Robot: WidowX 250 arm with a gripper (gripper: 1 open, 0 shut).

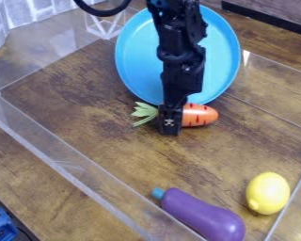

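My black gripper (pixel 172 118) reaches down from the top, its fingertips at a toy carrot (pixel 199 115) with green leaves, which lies on the wooden surface just in front of a blue plate (pixel 140 61). The fingers are over the middle of the carrot, near where leaves and body meet; whether they grip it is hard to tell.
A purple toy eggplant (pixel 203 215) lies at the front, with a yellow lemon (pixel 269 193) to its right. Clear plastic walls border the wooden surface (pixel 78 113). A blue object (pixel 0 226) sits at the lower left edge.
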